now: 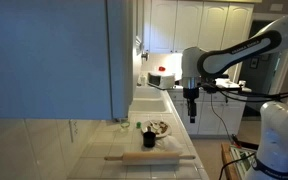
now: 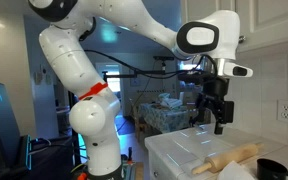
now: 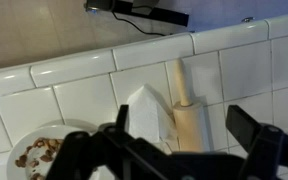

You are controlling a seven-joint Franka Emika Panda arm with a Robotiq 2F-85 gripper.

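Note:
My gripper is open, its two dark fingers wide apart at the bottom of the wrist view. It hangs above the counter, with nothing held between the fingers. Below it, a wooden rolling pin point(image 3: 189, 122) lies on the white tiles, and a white paper or cloth piece point(image 3: 146, 114) is right beside it. In exterior view 1 the rolling pin point(image 1: 150, 157) lies across the near part of the counter, and the gripper point(image 1: 192, 113) is higher and to its right. Exterior view 2 has the gripper point(image 2: 219, 126) well above the rolling pin point(image 2: 228, 158).
A dark pot point(image 1: 149, 140) stands behind the rolling pin. Near it is a white plate point(image 3: 16, 143) bearing small brown pieces. The counter's tiled edge point(image 3: 88, 66) borders the floor. A wall with outlets point(image 2: 284, 110) rises behind; a sink point(image 1: 152, 104) lies farther along.

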